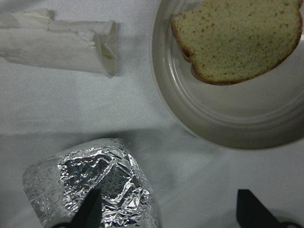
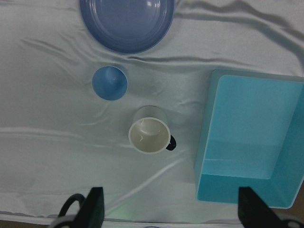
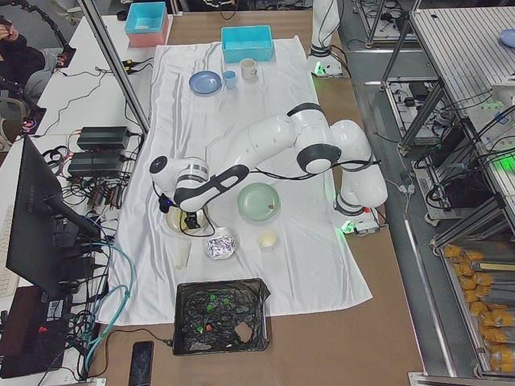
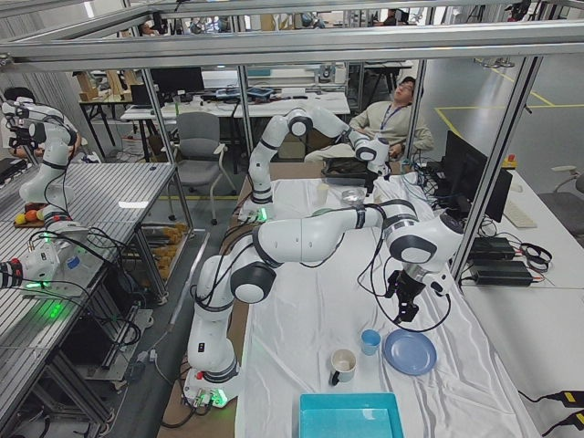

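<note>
My left gripper stands open in the left wrist view, above the cloth between a foil-covered container (image 1: 99, 183) and a plate (image 1: 190, 114) holding a bread slice (image 1: 237, 38). A folded white paper wrap (image 1: 57, 42) lies beside the plate. In the camera left view it hangs over that plate, partly hiding it. My right gripper is open in the right wrist view, above the cloth near a white mug (image 2: 148, 135), a blue cup (image 2: 109, 83), a blue plate (image 2: 126, 23) and a turquoise bin (image 2: 247, 133), with nothing between its fingers.
A green plate (image 3: 258, 201) and a small cream cup (image 3: 266, 240) sit near the cloth's middle. A black tray (image 3: 221, 318) with small items lies at the front edge; a monitor (image 3: 36, 225) borders the left side.
</note>
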